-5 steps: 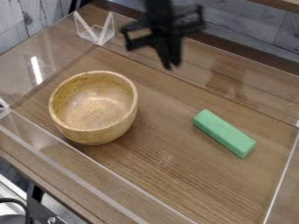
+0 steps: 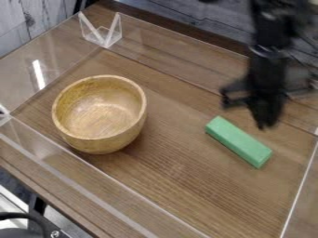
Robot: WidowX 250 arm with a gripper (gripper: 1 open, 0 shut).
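Observation:
My gripper is motion-blurred at the right, above and just behind a green block lying on the wooden table. Its fingers are too blurred to tell their state. A tan wooden bowl sits at the left of the table, apart from the block.
A small clear plastic object stands at the top left, near the back of the table. The front and middle of the table are bare. Dark cables show at the lower left, past the table's edge.
My gripper has swept from the back middle of the view to the right, and down toward the green block. The bowl and block have not moved.

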